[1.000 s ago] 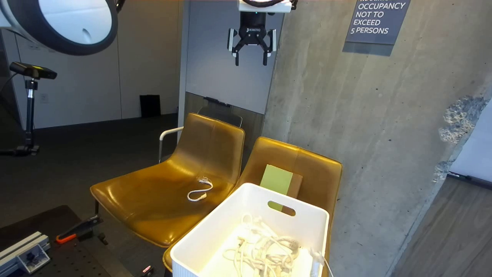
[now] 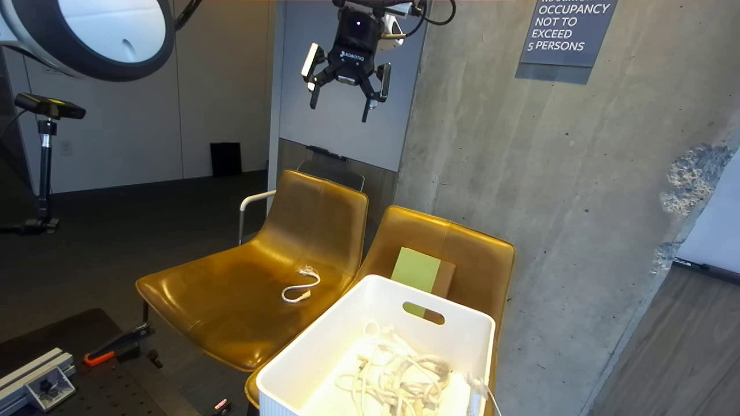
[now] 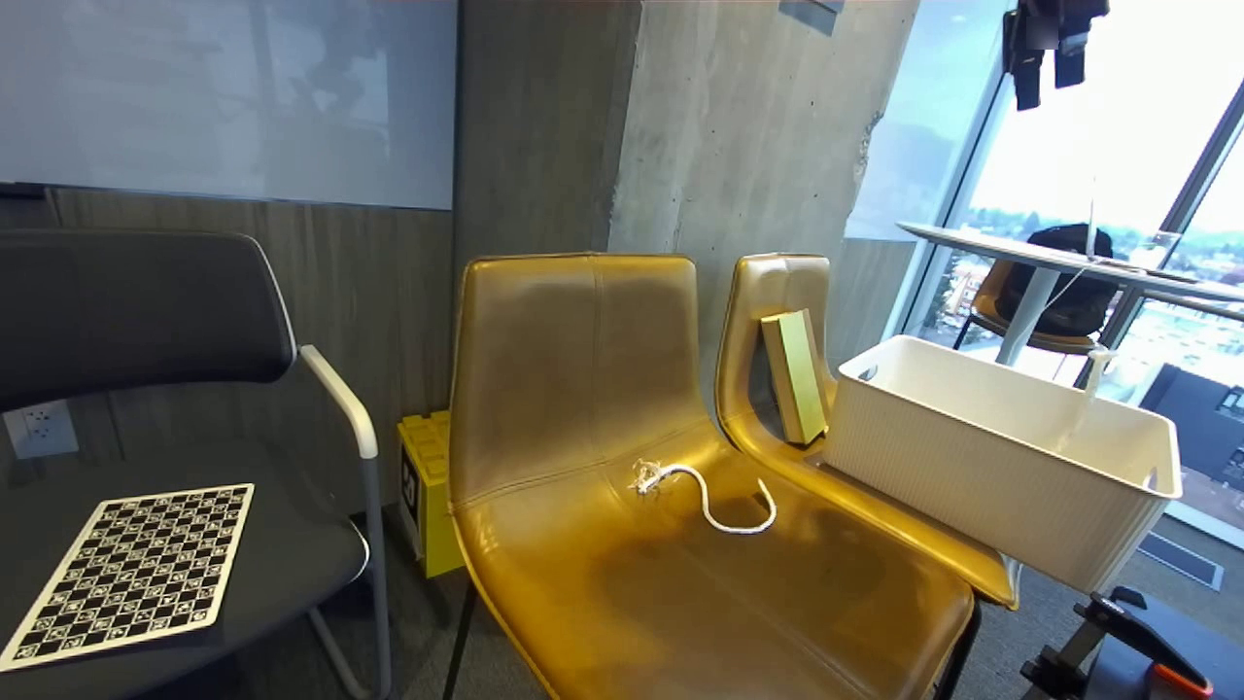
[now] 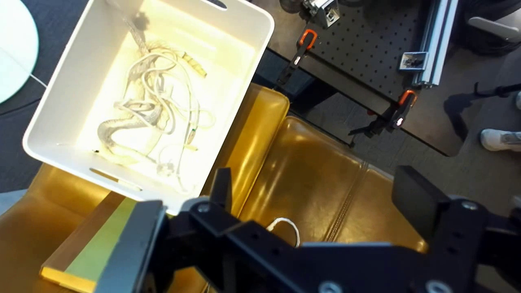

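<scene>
My gripper (image 2: 340, 114) hangs open, high above the chairs, with nothing between its fingers. A short white rope (image 3: 708, 504) with a frayed end lies curved on the seat of the brown leather chair (image 3: 746, 595). In the wrist view only part of that rope (image 4: 285, 222) shows; my gripper's dark body hides the rest. The white bin (image 2: 312, 346) holds a tangle of pale ropes and cords (image 4: 156, 97) and rests over the neighbouring brown chair (image 2: 444, 232).
A green and brown box (image 2: 416, 269) leans against the second chair's back, beside the bin. A dark perforated table (image 4: 376, 58) with orange-tipped clamps (image 4: 307, 39) stands near the chairs. Beside the wall is a grey chair with a checkered board (image 3: 134, 572).
My gripper has shifted left and slightly lower in exterior view 1, and it is now tilted and turned. The rope, bin and box stay where they were.
</scene>
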